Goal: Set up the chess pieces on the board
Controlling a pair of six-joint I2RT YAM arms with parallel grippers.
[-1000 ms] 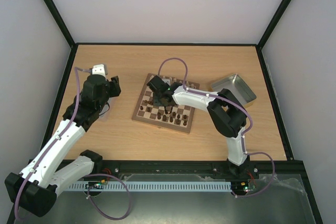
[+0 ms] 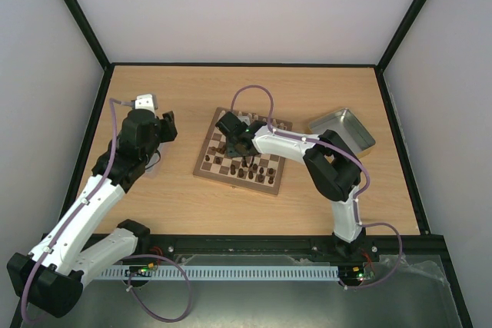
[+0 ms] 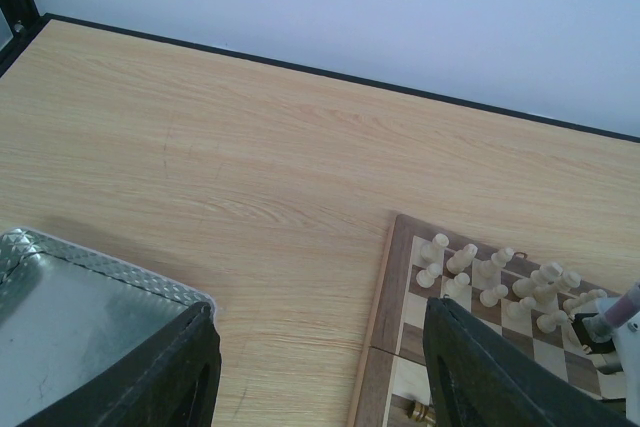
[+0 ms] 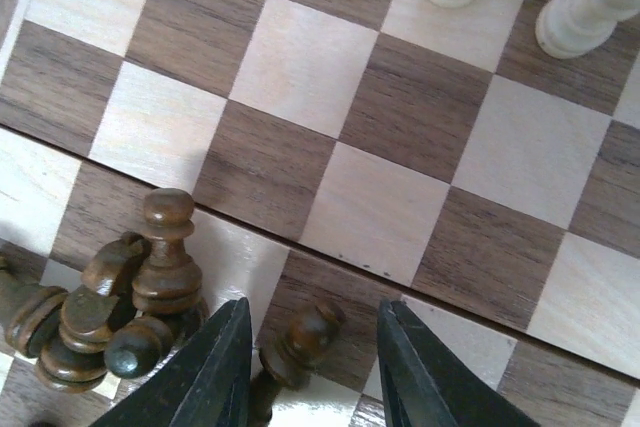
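The chessboard (image 2: 207,165) carries white pieces at its far side and dark pieces nearer. In the right wrist view my right gripper is open, low over a dark piece (image 4: 308,337) lying tilted between its fingers; whether it touches it I cannot tell. Left of it is a cluster of dark pieces (image 4: 166,282), some lying, and white pieces (image 4: 581,17) stand at the top. My left gripper is open and empty, raised left of the board, looking over it.
A metal tray (image 2: 340,130) sits right of the board. Another tray (image 3: 110,327) shows in the left wrist view. The table behind the board is clear.
My right arm has barely moved over the board in the top view; the left arm is unchanged.
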